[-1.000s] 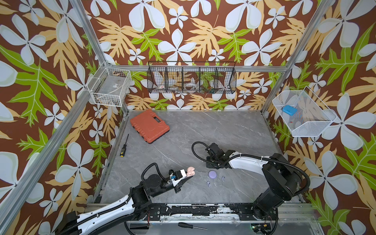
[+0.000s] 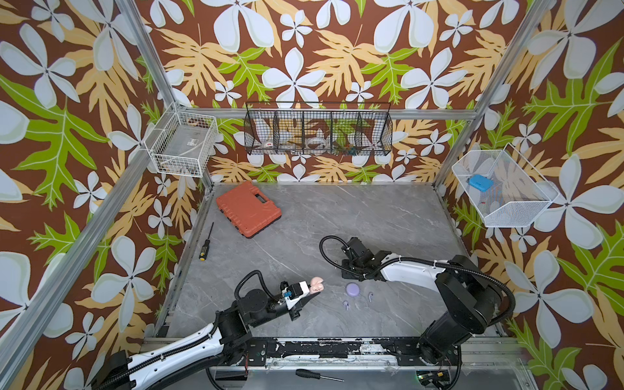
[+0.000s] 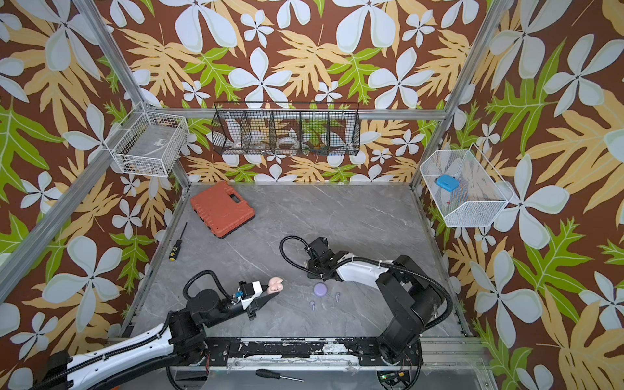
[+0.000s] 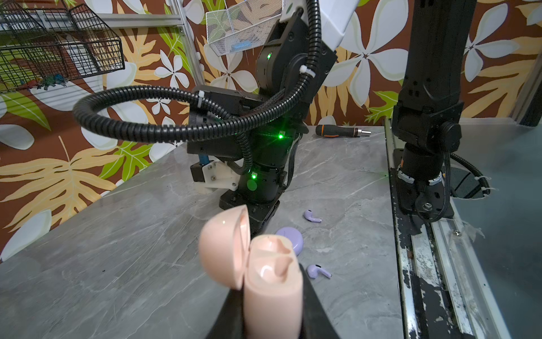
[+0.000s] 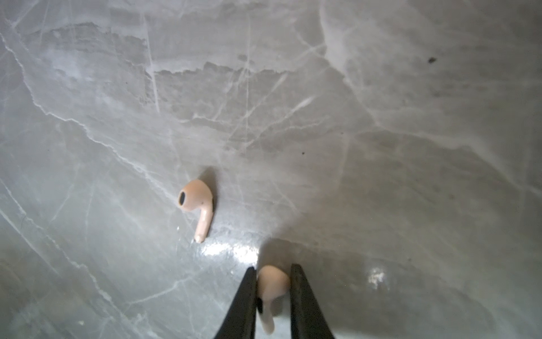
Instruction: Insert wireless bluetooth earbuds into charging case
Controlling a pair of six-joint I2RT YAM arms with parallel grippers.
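Note:
A pink charging case (image 4: pixel 273 305) stands upright with its lid (image 4: pixel 223 245) swung open; both wells in its top look empty. My left gripper is shut on the case body, holding it above the table left of the right arm. In the right wrist view, my right gripper is shut on a pink earbud (image 5: pixel 273 284) low over the marble table, its stem hanging between the fingers. A second pink earbud (image 5: pixel 197 204) lies loose on the table close by, up and left of the fingertips.
A round purple case (image 2: pixel 352 290) and two purple earbuds, one (image 2: pixel 346 305) nearer the front and one (image 2: pixel 371 297) to its right, lie in front of the right gripper. An orange toolbox (image 2: pixel 248 208) and a screwdriver (image 2: pixel 205 245) sit at left. The table's back middle is clear.

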